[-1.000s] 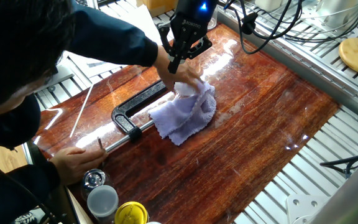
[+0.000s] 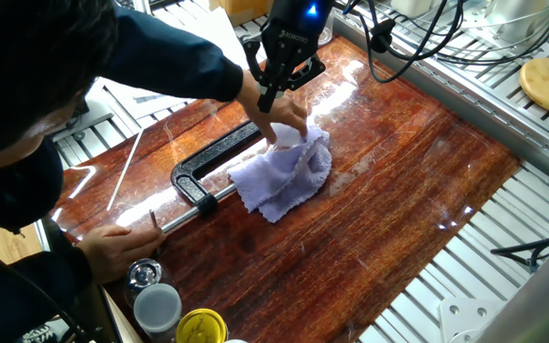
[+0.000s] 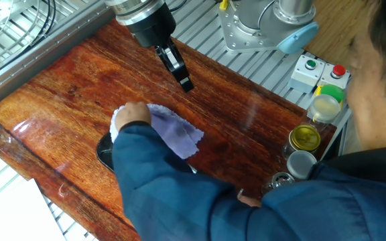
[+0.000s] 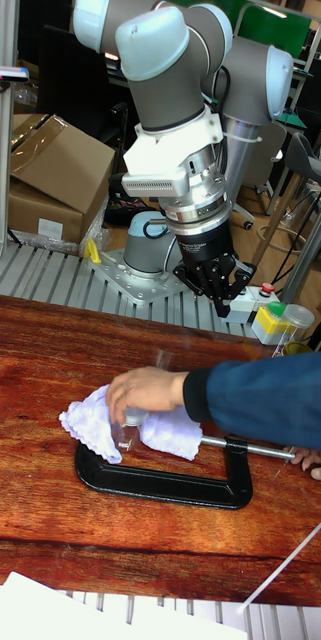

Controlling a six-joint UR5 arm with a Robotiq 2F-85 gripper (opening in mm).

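Note:
My gripper [image 2: 268, 99] hangs above the table, its fingertips together and nothing visible between them. In exterior view 3 it points down on the robot's side of a crumpled lilac cloth [image 4: 170, 435], apart from it. The cloth lies across the black C-shaped clamp [image 4: 161, 485], hiding part of its metal rod [image 4: 259, 448]. A person's hand [image 4: 148, 390] rests on the cloth around something pale or clear, mostly covered. Their other hand [image 2: 120, 250] is at the rod's outer end.
Several jars, one with a yellow lid [image 2: 202, 327], stand at a table corner near the person. The person's arm [image 3: 169, 191] reaches over the table [image 2: 398, 181]. A thin white stick [image 4: 281, 565] lies near one edge. The wood beyond the cloth is clear.
The person's hand on the cloth has shifted slightly, with its fingers drawn in. My gripper, the cloth and the clamp look unmoved.

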